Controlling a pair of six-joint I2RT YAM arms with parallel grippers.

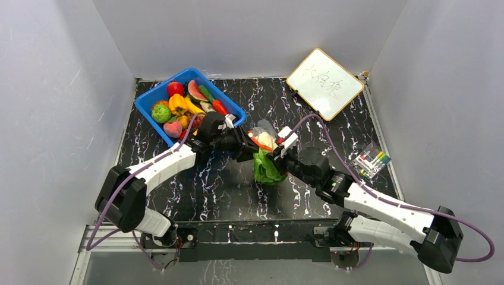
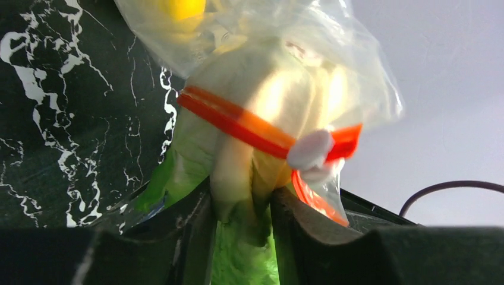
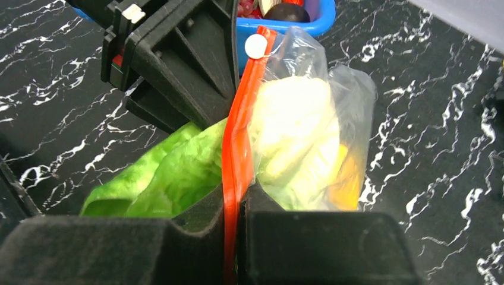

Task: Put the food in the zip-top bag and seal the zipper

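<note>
A leafy green cabbage [image 1: 268,169] sticks out of the clear zip bag [image 3: 353,98], its pale stem end inside and its leaves outside. The bag's mouth has an orange zipper strip [image 3: 238,130] with a white slider [image 3: 256,46]. My right gripper is shut on that strip at one side of the mouth. In the left wrist view, my left gripper has its fingers apart, with cabbage between their tips; whether they press on it is unclear. Something yellow [image 2: 184,9] shows deeper in the bag.
A blue basket [image 1: 145,113] of several fruits and vegetables stands at the back left, close to my left arm. A whiteboard [image 1: 325,83] lies at the back right, and a packet of markers [image 1: 371,161] at the right. The front table is clear.
</note>
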